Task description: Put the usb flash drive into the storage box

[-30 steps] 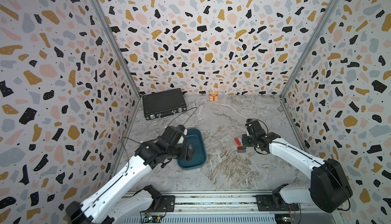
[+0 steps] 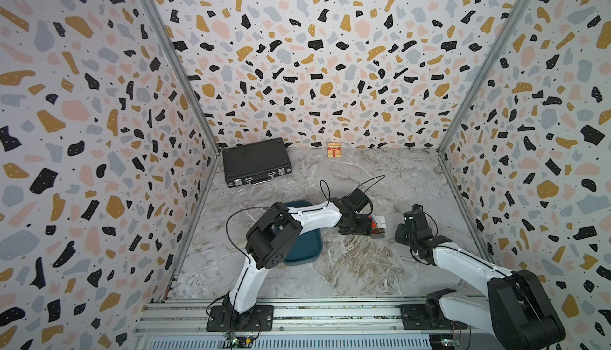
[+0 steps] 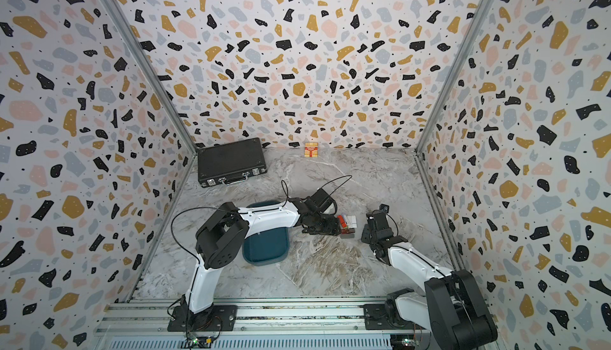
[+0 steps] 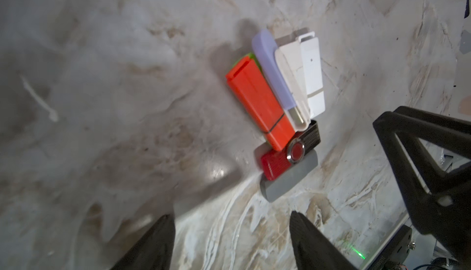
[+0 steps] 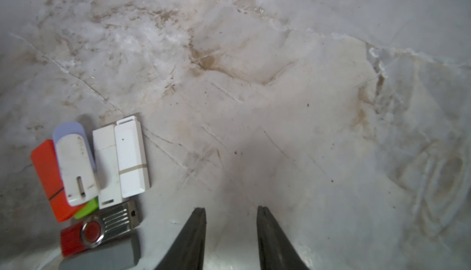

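Several usb flash drives lie bunched on the marble table. In the left wrist view, an orange-red drive (image 4: 260,100), a lavender one (image 4: 273,71), white ones (image 4: 312,76), a red and black one (image 4: 284,159) and a grey one (image 4: 289,175) touch or overlap. A bit of green shows under the pile in the right wrist view. My left gripper is part open with nothing between its fingers, just left of the drives. To their right, my right gripper stands open and empty. The blue storage box (image 3: 266,257) is partly hidden beneath my left arm.
A black briefcase (image 2: 257,161) stands at the back left. A small red and yellow box (image 2: 334,149) is at the back wall. The table (image 2: 356,267) in front of the drives and behind them is clear.
My left gripper has swung right from over the blue box to beside the drives. My right gripper has drawn back to the right, away from them.
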